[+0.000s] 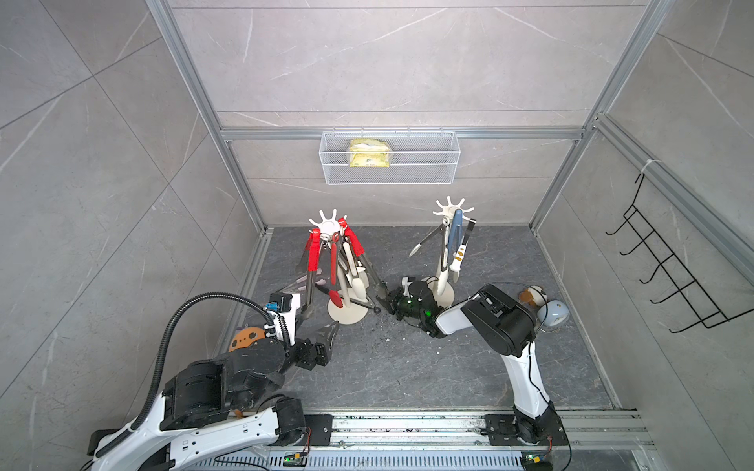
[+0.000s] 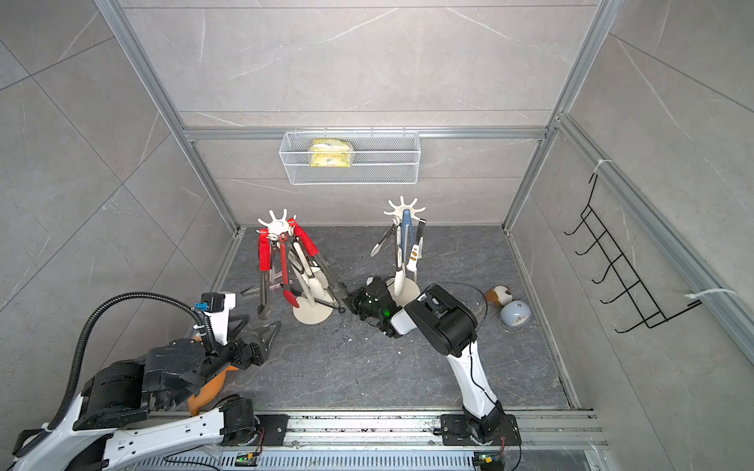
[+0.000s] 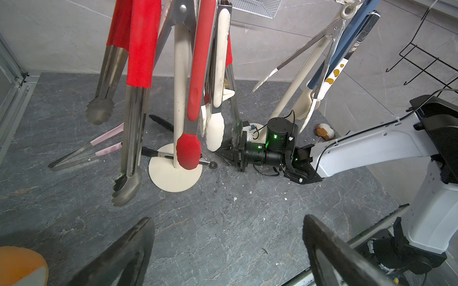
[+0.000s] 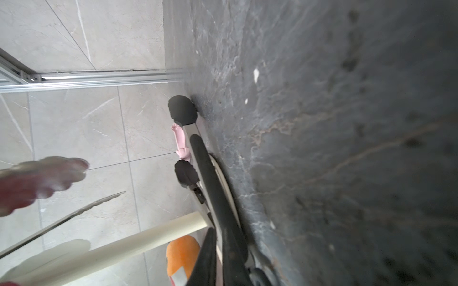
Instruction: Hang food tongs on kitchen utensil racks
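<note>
The left rack (image 1: 328,223) carries red tongs (image 3: 143,57) and cream-handled tongs (image 3: 220,57). The right rack (image 1: 454,206) holds blue and white-handled tongs. Black tongs (image 4: 210,181) lie across the left rack's base (image 3: 171,178); pink tongs (image 3: 107,133) lie left of it. My left gripper stands open at front left, empty. My right gripper (image 1: 388,300) is low beside the left rack, at the black tongs' near end in the right wrist view; it is shut, with nothing clearly visible between its fingers.
A white mesh basket (image 1: 424,168) with a yellow pack hangs on the back wall. A black hook rack (image 1: 683,286) hangs on the right wall. Small objects (image 2: 514,314) lie at right; an orange item (image 2: 205,388) at front left. The front middle floor is clear.
</note>
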